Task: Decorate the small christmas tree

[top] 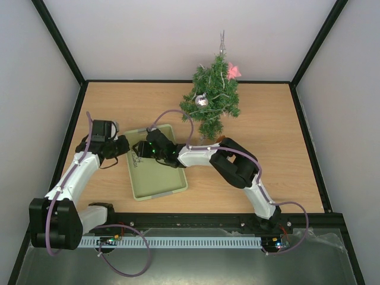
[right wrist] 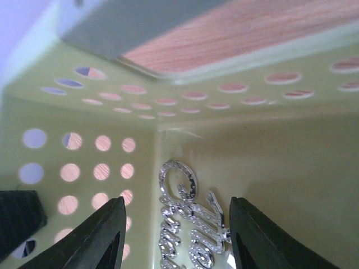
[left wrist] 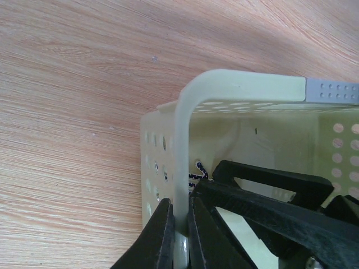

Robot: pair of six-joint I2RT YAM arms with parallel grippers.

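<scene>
The pale green basket [top: 159,193] stands on the table left of centre. On its left rim [left wrist: 182,168] my left gripper is shut, the rim between its fingers. Inside, by the perforated wall, lies a silver glittery ornament [right wrist: 196,216] with curled strands. My right gripper is part open over it, the ornament showing between and beyond its fingertips; contact cannot be made out. At the back stands the small Christmas tree [top: 212,107], carrying a silver ball [top: 201,101], a pink bow [top: 233,71] and a silver topper [top: 222,44].
The basket's wall holes and grey handle [left wrist: 331,91] rise close around my right gripper. My two grippers are near each other at the basket's left side. Bare table [top: 279,154] lies to the right of the tree.
</scene>
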